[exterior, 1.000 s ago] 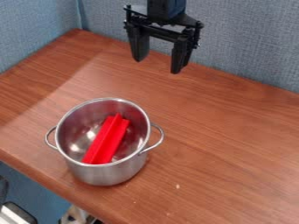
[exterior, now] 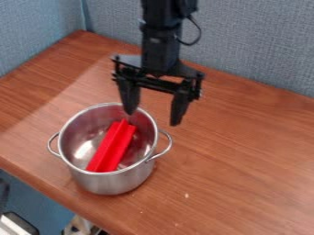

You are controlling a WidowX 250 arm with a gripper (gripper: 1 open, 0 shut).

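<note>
A silver two-handled pot (exterior: 106, 180) sits on the wooden table at the lower left. Inside it lies a long red object (exterior: 113, 147), tilted along the pot. My black gripper (exterior: 153, 101) hangs open above the pot's back-right rim, its fingers spread wide with nothing seen between them.
Bare wooden table (exterior: 240, 156) spreads to the right and at the back left. Blue padded walls (exterior: 258, 46) close off the back and left. The table's front-left edge runs close by the pot.
My gripper has come down and toward the front, from near the back wall to over the pot. The pot and red object look unchanged.
</note>
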